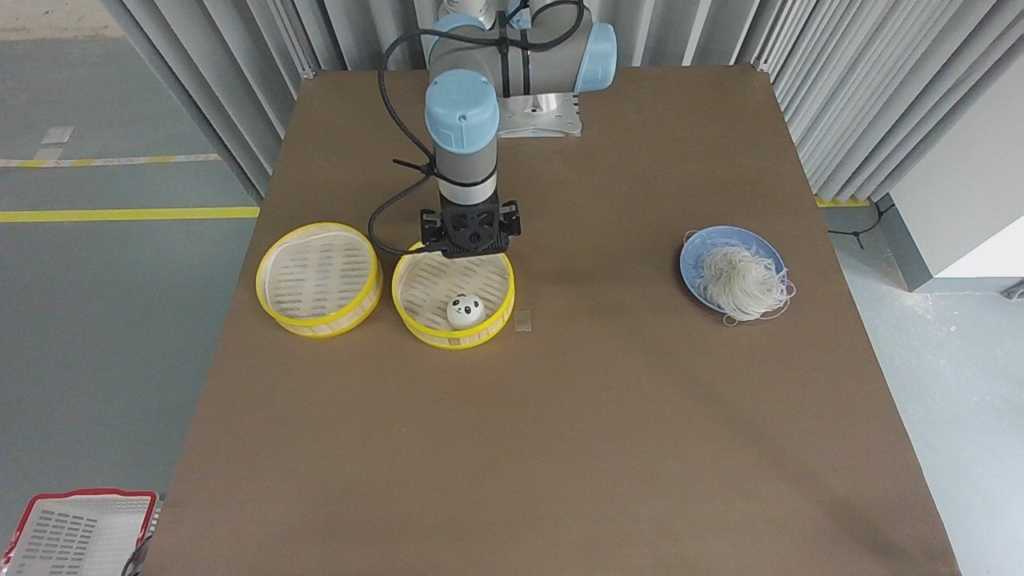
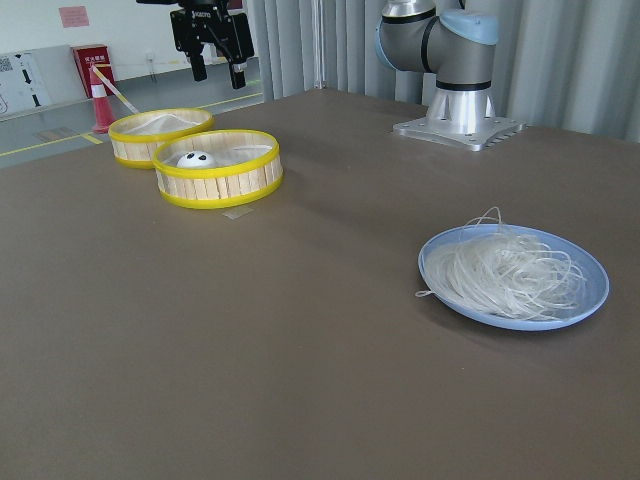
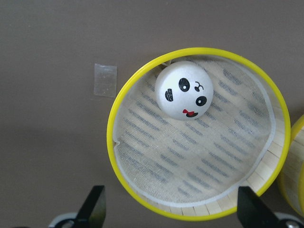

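Note:
A white panda-faced ball (image 1: pixel 466 312) rests inside the right yellow-rimmed steamer basket (image 1: pixel 454 342); in the wrist view the ball (image 3: pixel 184 91) sits near the basket's rim. My gripper (image 1: pixel 470 240) hangs above the back of that basket, and in the left view the gripper (image 2: pixel 218 62) is raised clear over both baskets. Its fingers are wide apart in the wrist view, with nothing between them, and the ball lies ahead of them.
A second steamer basket (image 1: pixel 317 326) stands just left. A blue plate (image 1: pixel 696 251) with white stringy strands lies on the right of the brown table (image 1: pixel 614 432), whose middle and front are clear. The robot's base is at the back.

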